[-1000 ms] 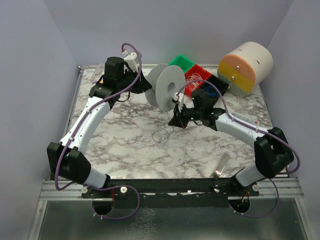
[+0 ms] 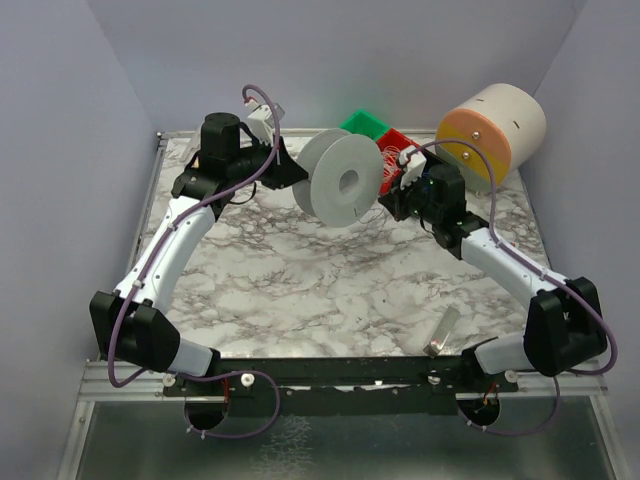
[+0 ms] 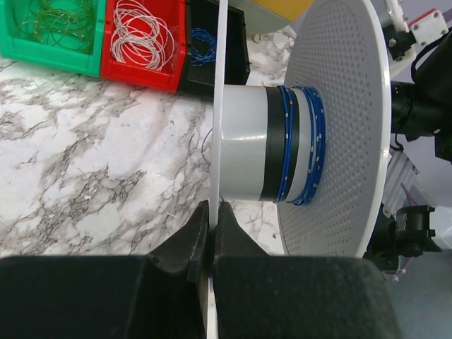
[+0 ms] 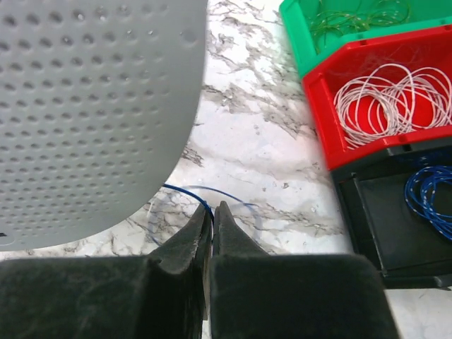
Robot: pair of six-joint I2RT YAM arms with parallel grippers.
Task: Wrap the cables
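A white two-flanged spool (image 2: 343, 180) is held up off the table by my left gripper, which is shut on the rim of one flange. Blue cable (image 3: 311, 145) is wound around the spool's core (image 3: 244, 145). My right gripper is shut on a thin blue cable (image 4: 185, 191) that runs from behind the far flange into its fingertips. A loose loop of cable hangs blurred behind the fingers in the right wrist view. In the top view the right gripper (image 2: 388, 207) is close to the right of the spool.
Behind the spool stand a green bin (image 2: 365, 124), a red bin (image 4: 325, 116) with white cable (image 4: 395, 102), and a black bin (image 4: 367, 212) with blue cable (image 4: 431, 201). A large cylinder (image 2: 505, 120) sits at the back right. The table's front middle is clear.
My right gripper has moved up and right, from below the spool to its right side, and the loose cable loop has lifted off the table. The spool has shifted slightly right.
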